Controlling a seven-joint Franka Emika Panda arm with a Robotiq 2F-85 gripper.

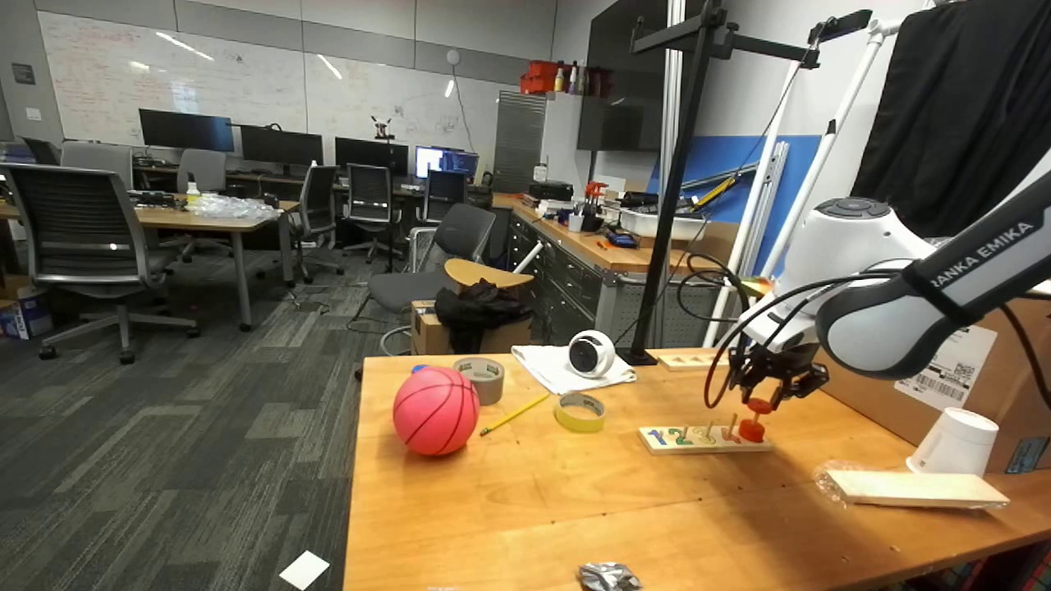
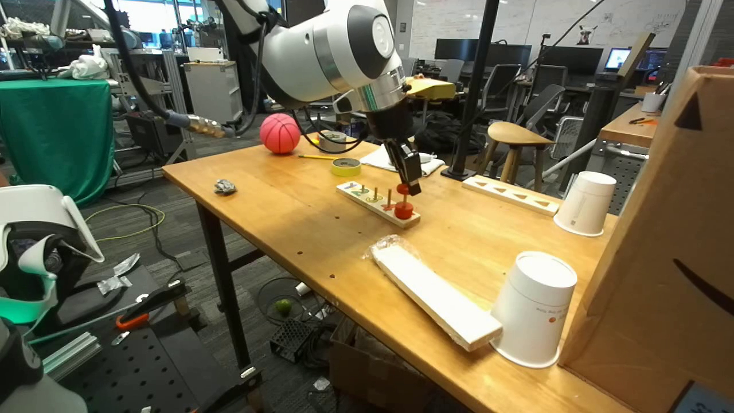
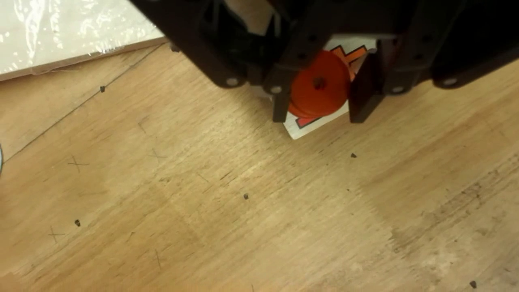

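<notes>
A wooden number board (image 1: 680, 446) with several upright pegs lies on the table. Red rings (image 1: 751, 432) sit low on its end peg, beside the numeral 4. Higher on that same peg, apart from the ones below, is a red ring (image 2: 403, 189) held by my gripper (image 2: 406, 184), which is shut on it. In the wrist view the red ring (image 3: 322, 87) lies between the fingers of the gripper, with the peg's tip showing in its center hole. Part of the board's end (image 3: 294, 129) shows beneath; its other end is hidden by the gripper body.
A plastic-wrapped wooden piece (image 2: 433, 292) and white cups (image 2: 537, 310) stand toward the cardboard box (image 2: 660, 261). A pink ball (image 1: 436, 410), yellow tape roll (image 1: 580, 413) and pencil (image 1: 514, 414) lie at the other side. The table's front middle is mostly clear.
</notes>
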